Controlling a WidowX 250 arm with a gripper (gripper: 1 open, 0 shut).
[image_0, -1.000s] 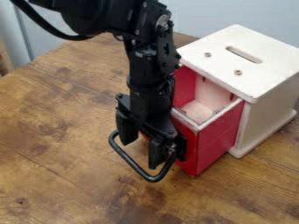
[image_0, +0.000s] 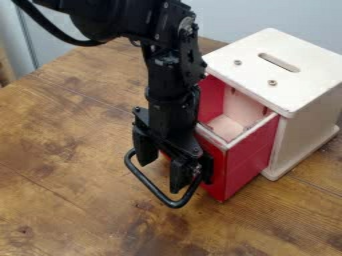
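My black gripper (image_0: 167, 155) hangs low over the wooden table at the front left of an open red drawer (image_0: 238, 165), which sits in a pale wooden box (image_0: 287, 75). A black loop-shaped handle juts out from the drawer's front. Whether the fingers are open or shut is unclear in this dark view. Inside the drawer lies a pale, pinkish piece or surface (image_0: 227, 126), partly hidden by the front wall.
The wooden table (image_0: 67, 170) is bare to the left and front. A pale wall stands behind it. The box takes up the right side, with a slot and two holes on top.
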